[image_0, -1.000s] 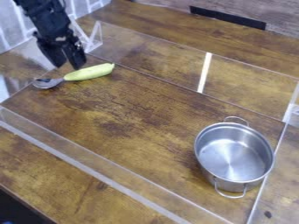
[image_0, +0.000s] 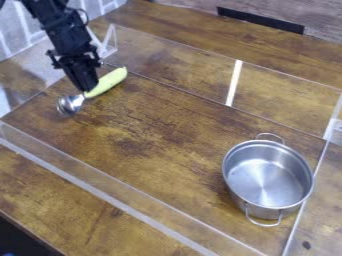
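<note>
My gripper (image_0: 86, 82) is at the upper left, shut, over a spoon (image_0: 70, 104) and a pale yellow-green corn-like object (image_0: 107, 83). The spoon's bowl hangs or rests just below the fingers, tilted; whether the fingers hold its handle is hard to tell. The yellow-green object lies diagonally beside it, partly behind the fingertips.
A steel pot (image_0: 267, 176) with two handles stands at the right on the wooden table (image_0: 154, 160). Clear strips border the work area. The middle and front of the table are clear.
My gripper came down onto the objects and has since shifted slightly right. The spoon's bowl moved right and down, and the yellow-green object shifted a little.
</note>
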